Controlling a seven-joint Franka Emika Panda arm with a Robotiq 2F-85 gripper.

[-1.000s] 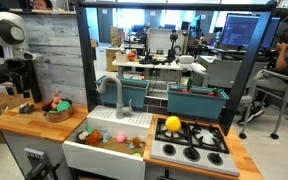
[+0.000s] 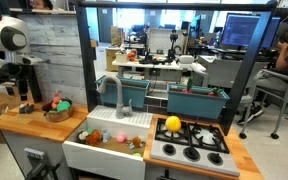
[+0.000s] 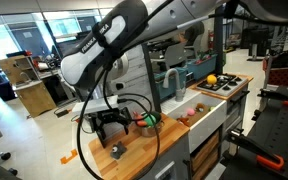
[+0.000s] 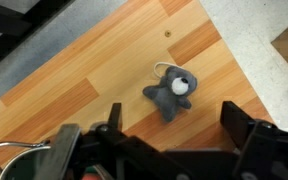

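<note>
A small grey plush toy (image 4: 168,98) with a white patch and a thin loop lies on the wooden counter (image 4: 79,85). My gripper is open above the counter, its two dark fingers wide apart and nothing held between them. In the wrist view the toy appears a little above the line between the fingertips. From the side, in exterior view 2, the gripper (image 3: 110,122) hangs over the counter's near end, with the toy (image 3: 117,150) lying below it and apart from it.
Beside the toy stands a pot (image 2: 58,112) with colourful items in it. Further right come a sink (image 2: 96,158) holding several small things, a tap (image 2: 118,95), and a stove (image 2: 191,143) with a yellow ball (image 2: 173,123). A grey panelled wall (image 2: 59,45) rises behind the gripper.
The white arm has shifted slightly to the right at the left of exterior view 1. The counter's objects look unmoved.
</note>
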